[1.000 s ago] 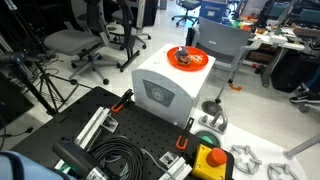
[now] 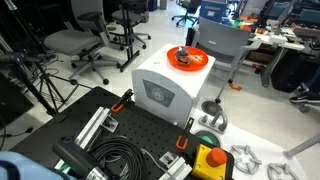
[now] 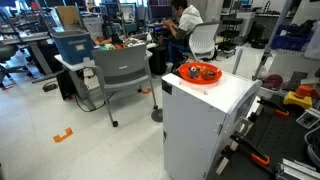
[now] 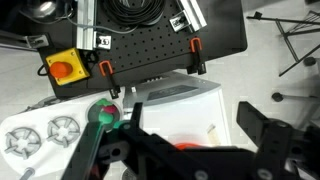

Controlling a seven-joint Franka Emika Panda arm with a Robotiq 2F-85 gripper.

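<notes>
Wide open, my gripper hangs over the white cabinet in the wrist view, with no object held between its fingers. A red-orange plate (image 2: 187,58) rests on the cabinet's top (image 2: 172,72), carrying small brownish items that I cannot name. In exterior view 2 the same plate (image 3: 201,73) lies near the cabinet's far edge. Only a sliver of the plate (image 4: 187,146) shows in the wrist view, the rest hidden behind the gripper.
Beside the cabinet lies a black perforated base (image 2: 142,130) with coiled cable (image 2: 118,157) on it. A yellow box with a red button (image 4: 62,67) stands at its edge. A grey chair (image 3: 123,76) is behind the cabinet; open floor (image 3: 85,135) lies beside it.
</notes>
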